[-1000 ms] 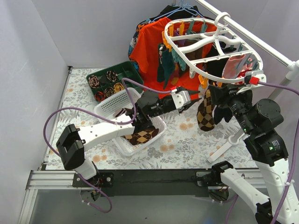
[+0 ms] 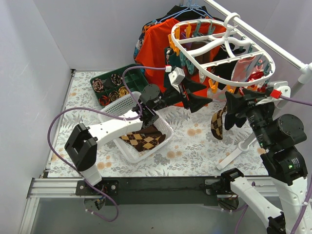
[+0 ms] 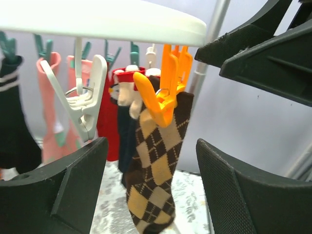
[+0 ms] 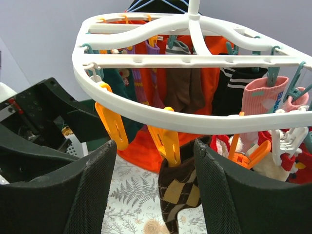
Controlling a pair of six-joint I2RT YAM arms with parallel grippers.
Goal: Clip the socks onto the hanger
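Note:
A brown-and-tan argyle sock hangs from an orange clip under the rim of the white hanger. In the right wrist view the same sock hangs below its clip, between the right fingers as seen from there. My right gripper is open near the rim, right of the clip. To the left of the hung sock, my left gripper stands open with nothing between its fingers. Another argyle sock lies in the white basket.
Other socks in pink, dark and red hang around the hanger. A free orange clip and a white clip hang from the rim. A green tray stands behind the basket. The table's front middle is clear.
My left gripper has opened and drawn back left and up from the sock. The right gripper has moved a little to the right, and the sock now hangs free of both.

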